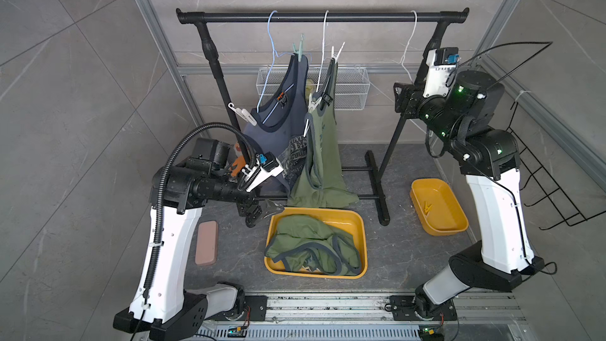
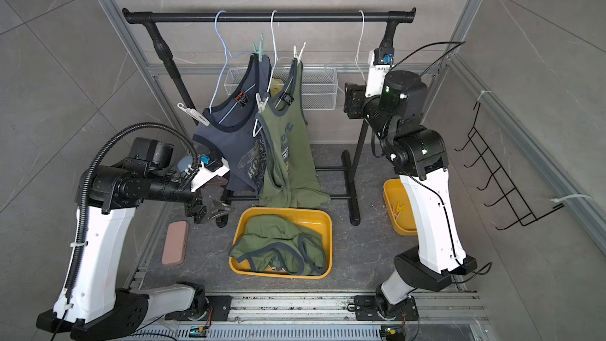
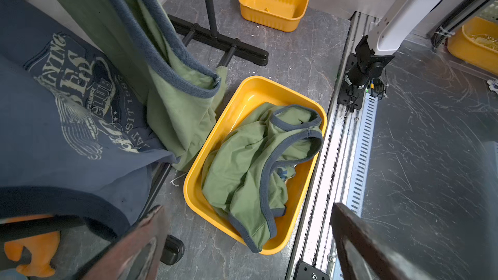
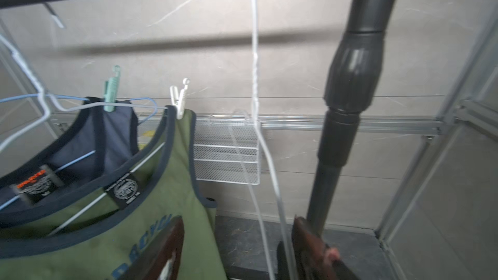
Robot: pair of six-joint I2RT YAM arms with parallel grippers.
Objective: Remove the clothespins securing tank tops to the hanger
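A navy tank top (image 1: 295, 104) and a green tank top (image 1: 328, 151) hang from the rack's rail. A mint clothespin (image 4: 111, 89) and a white clothespin (image 4: 178, 97) grip their far straps. Nearer white clothespins sit on the green top's near strap (image 2: 261, 102) and the navy top's near shoulder (image 2: 193, 113). Another green tank top (image 3: 259, 168) lies crumpled in the yellow basket (image 3: 194, 191). My left gripper is open and empty, left of the basket and below the navy top. My right gripper stands open right of the hanging tops, holding nothing.
An empty white hanger (image 4: 255, 67) hangs close before my right gripper. A small yellow bin (image 1: 435, 205) with yellow clothespins stands on the floor at right. The rack's right post (image 4: 342, 98) is nearby. A pink case (image 1: 206, 243) lies at left.
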